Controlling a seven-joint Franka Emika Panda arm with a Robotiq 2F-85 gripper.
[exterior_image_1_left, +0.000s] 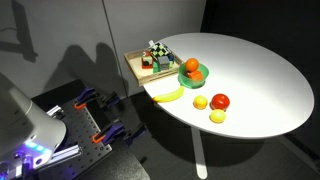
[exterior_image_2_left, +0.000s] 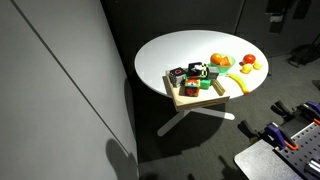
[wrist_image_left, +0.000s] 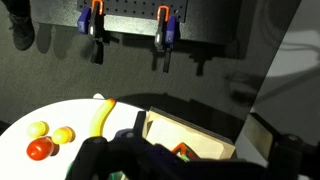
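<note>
My gripper stands open in the wrist view, its dark fingers wide apart and nothing between them. Below it, well clear of the fingers, a wooden tray shows one corner. In the first exterior view the same tray holds several small boxes, one of them black-and-white patterned. A green bowl beside it contains orange fruit. Towards the table's near edge lie a banana, a red apple and two yellow fruits. The gripper cannot be clearly made out in the exterior views.
The white round table has a broad bare area beyond the fruit. Dark floor separates it from the robot's mount, where orange and blue clamp-like parts stick out. A pale wall panel fills the left of the second exterior view.
</note>
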